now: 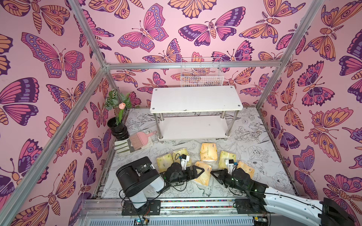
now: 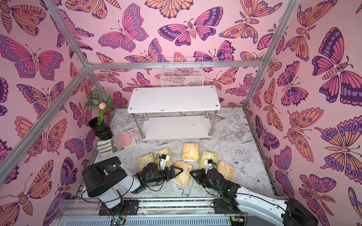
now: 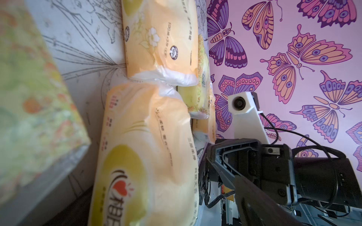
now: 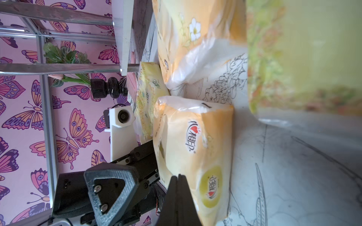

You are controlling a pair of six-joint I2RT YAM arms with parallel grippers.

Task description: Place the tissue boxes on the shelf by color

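The white two-tier shelf [image 1: 196, 98] stands at the back with both tiers bare. In front of it lie soft tissue packs. The orange ones are a middle pack [image 1: 208, 151], a front pack [image 1: 203, 176] and a right pack [image 1: 246, 169]. The yellow-green ones are two left packs [image 1: 164, 162] [image 1: 182, 153] and one right of centre [image 1: 226, 156]. At the front orange pack's left side, my left gripper [image 1: 199, 171] is open, its fingers reaching over that pack; contact cannot be told. To the pack's right, my right gripper is shut, nothing between its fingertips.
A black vase [image 1: 118, 130] with flowers stands at the back left, beside a pink brush [image 1: 139, 140] lying on folded cloths [image 1: 122, 146]. A white wire basket [image 1: 201, 81] is behind the shelf. Tabletop to the right is clear.
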